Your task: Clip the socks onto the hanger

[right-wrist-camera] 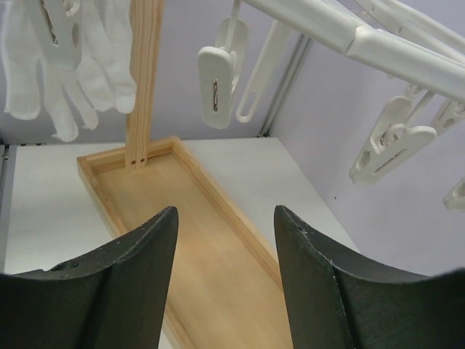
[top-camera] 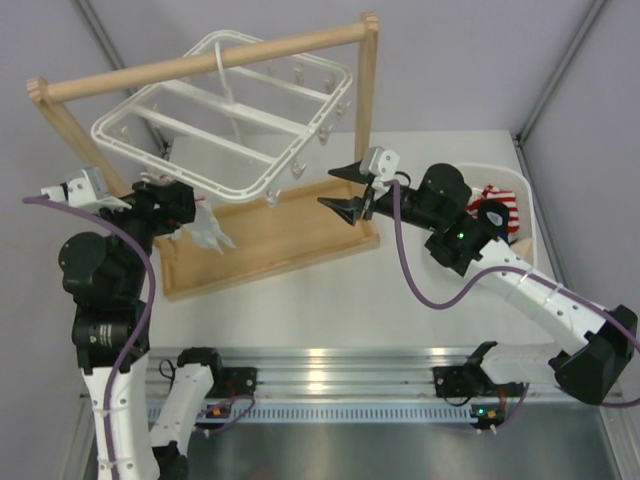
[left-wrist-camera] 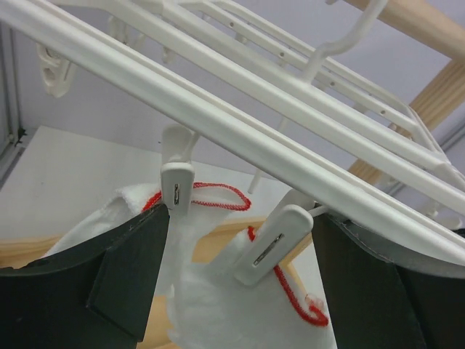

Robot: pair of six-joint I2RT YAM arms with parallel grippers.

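The white clip hanger (top-camera: pixel 300 128) hangs from a wooden frame. White gloves with red cuff edging (left-wrist-camera: pixel 218 305) hang from two of its clips, a left clip (left-wrist-camera: pixel 176 187) and a right clip (left-wrist-camera: pixel 272 246). My left gripper stands open, one finger to either side of that pair, its right finger close to the right clip; whether it touches cannot be told. My right gripper is open and empty below the hanger's right side. Glove fingers (right-wrist-camera: pixel 80 80) dangle at upper left in the right wrist view. Empty clips (right-wrist-camera: pixel 216 87) show there too.
Striped red-and-white cloth (top-camera: pixel 497 203) and a black item lie in the white basket (top-camera: pixel 531 225) at the right, partly behind my right arm. The frame's wooden base tray (top-camera: pixel 290 240) is bare. Wooden posts (top-camera: pixel 366 90) flank the hanger.
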